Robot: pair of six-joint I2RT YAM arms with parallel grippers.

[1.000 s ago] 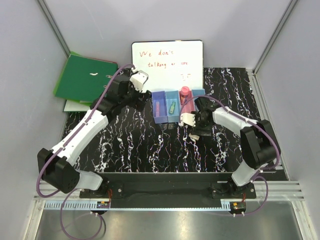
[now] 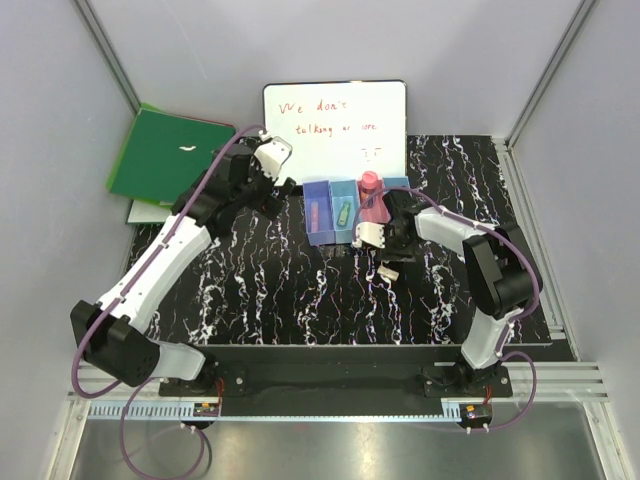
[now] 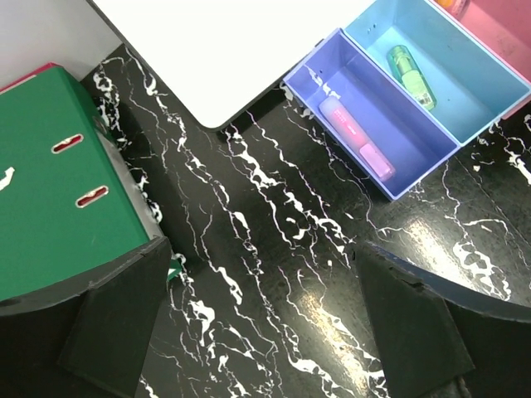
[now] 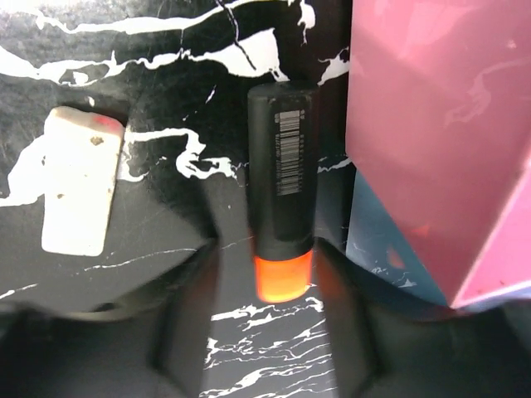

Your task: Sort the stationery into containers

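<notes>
In the right wrist view a black marker with an orange cap (image 4: 282, 174) lies on the marble table between the blurred fingers of my part-open right gripper. A white eraser (image 4: 81, 178) lies left of it. Beside them is a pink bin (image 4: 431, 124). In the left wrist view a blue bin (image 3: 415, 157) holds a pink item (image 3: 353, 133); a light blue bin (image 3: 481, 66) holds a green item (image 3: 406, 70). My left gripper is open, empty, left of the bins.
A whiteboard (image 2: 335, 120) stands behind the bins. Green folders (image 2: 165, 155) lie at the back left. The table's front and middle left are clear.
The right arm has shifted slightly, its elbow drawing inward and its gripper staying by the pink bin. The left arm has moved very slightly.
</notes>
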